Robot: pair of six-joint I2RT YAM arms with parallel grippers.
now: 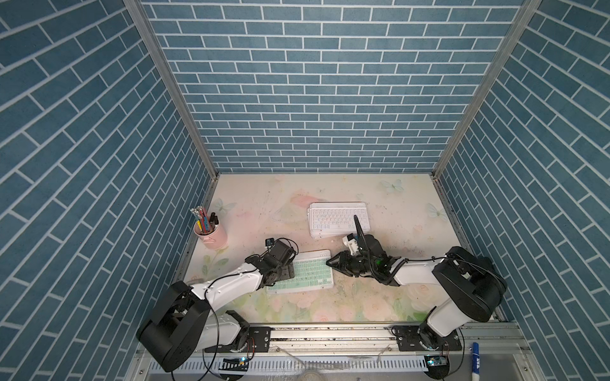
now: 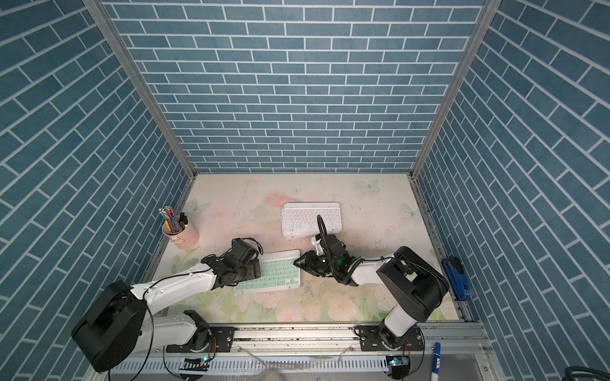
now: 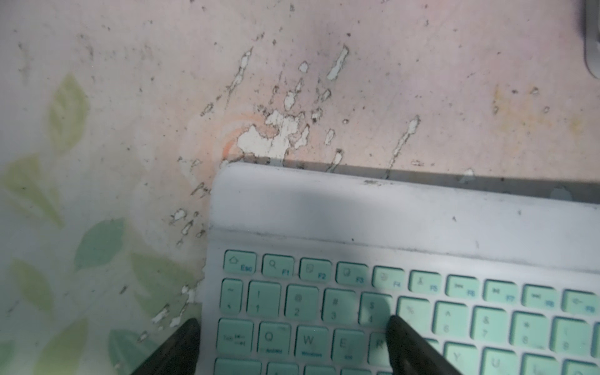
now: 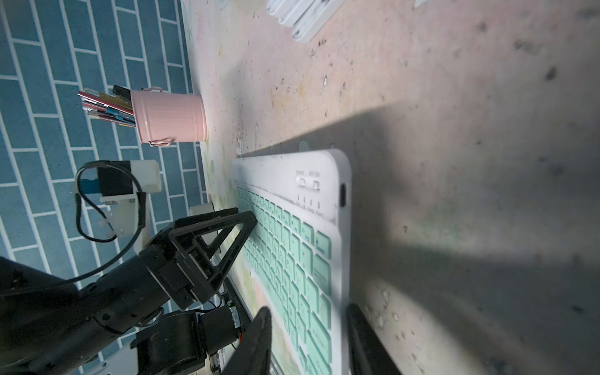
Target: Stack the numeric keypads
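A white keyboard with green keys [image 1: 311,274] is at the front middle of the table, slightly turned. My left gripper stands open at its left end: one finger is by the left edge, the other over the keys. My right gripper is open around the right end, one finger over the keys and the other close against the edge; whether it touches cannot be told. A shadow spreads beside the keyboard in the right wrist view. Further back lie stacked white keyboards [image 1: 336,219], the top one with pale pinkish keys.
A pink cup of pencils [image 1: 212,236] stands at the left side of the table. My right arm's upright black piece [image 1: 361,230] shows in front of the stack's right part. The table's back and right areas are otherwise clear.
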